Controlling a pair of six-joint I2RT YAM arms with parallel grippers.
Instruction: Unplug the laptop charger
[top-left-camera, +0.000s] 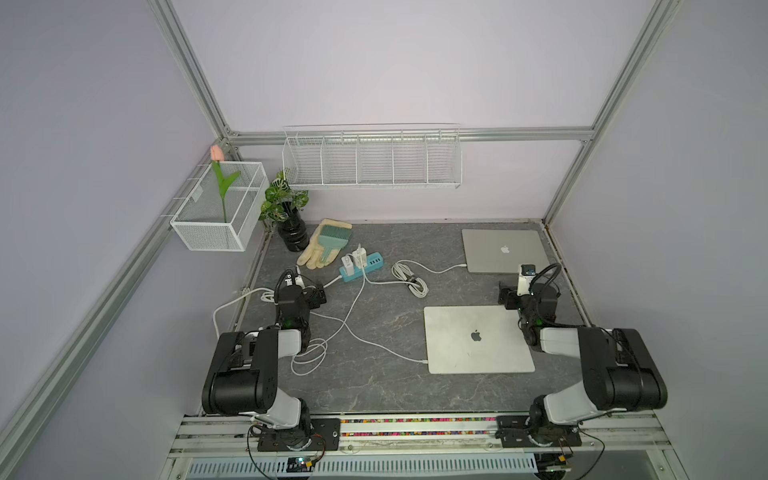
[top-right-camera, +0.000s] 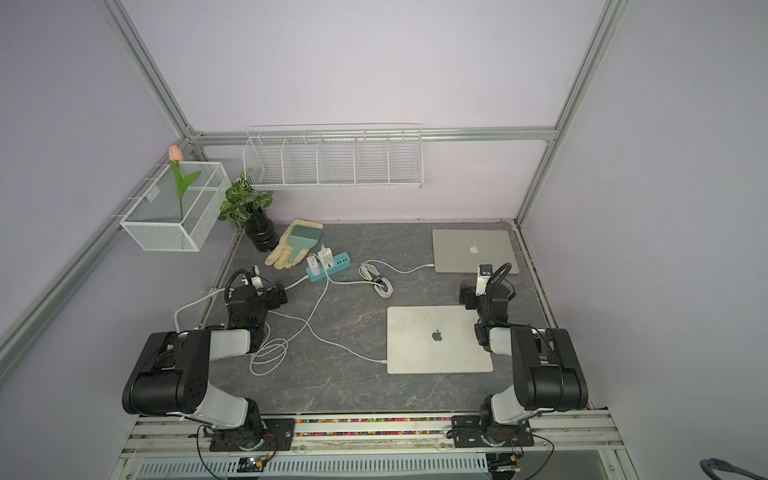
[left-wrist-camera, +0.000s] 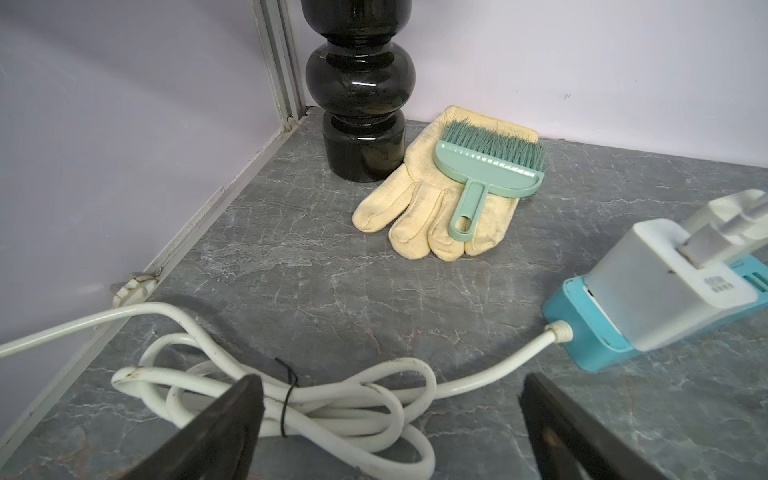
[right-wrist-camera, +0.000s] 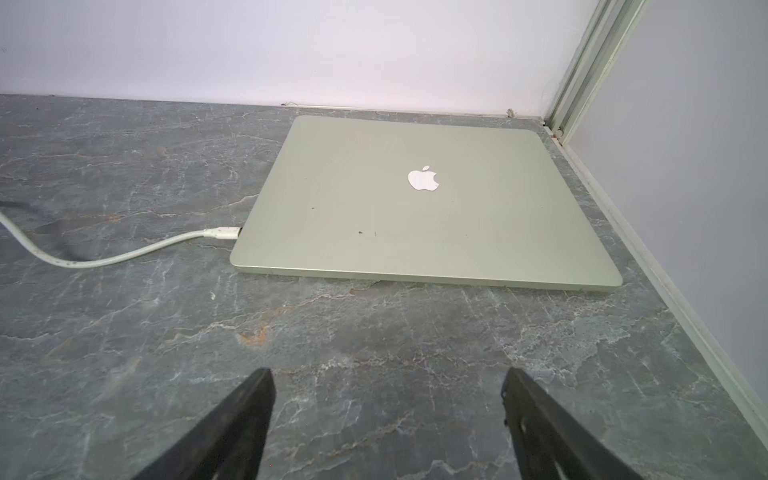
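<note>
A blue power strip (top-left-camera: 373, 261) on the grey table carries white charger plugs (left-wrist-camera: 664, 280). A white cable ends in a connector (right-wrist-camera: 221, 233) at the left side of the rear laptop (right-wrist-camera: 352, 208); a second cable runs to the front laptop (top-left-camera: 480, 352). A bundled white cord (left-wrist-camera: 336, 392) leads into the strip. My left gripper stands open above that cord, left of the strip, holding nothing. My right gripper is open and empty, above the table in front of the rear laptop.
A glove (left-wrist-camera: 416, 224) with a brush (left-wrist-camera: 488, 176) on it lies beside a black vase (left-wrist-camera: 360, 144) at back left. A wire basket (top-left-camera: 204, 236) hangs on the left wall, another (top-left-camera: 372, 183) on the back wall. A coiled white cable lies between strip and front laptop.
</note>
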